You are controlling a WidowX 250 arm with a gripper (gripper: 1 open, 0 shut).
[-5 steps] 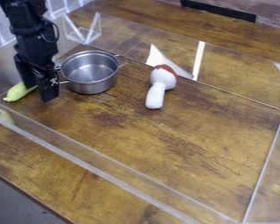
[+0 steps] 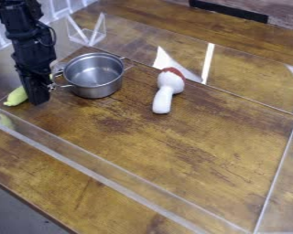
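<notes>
My black gripper (image 2: 37, 92) is low over the table at the left, just left of a steel pot (image 2: 94, 73). A pale yellow-green object (image 2: 16, 96), perhaps a toy vegetable, lies beside the fingertips at the left edge of the wooden table. The fingers look close together, but whether anything is between them is hard to see.
A white object with a red top (image 2: 168, 91) lies right of the pot. Clear acrylic walls run along the front, back and right of the work area. The middle and front of the wooden table (image 2: 186, 164) are clear.
My gripper has lowered slightly and shifted a little toward the left, next to the yellow-green object. The pot and white object look unmoved.
</notes>
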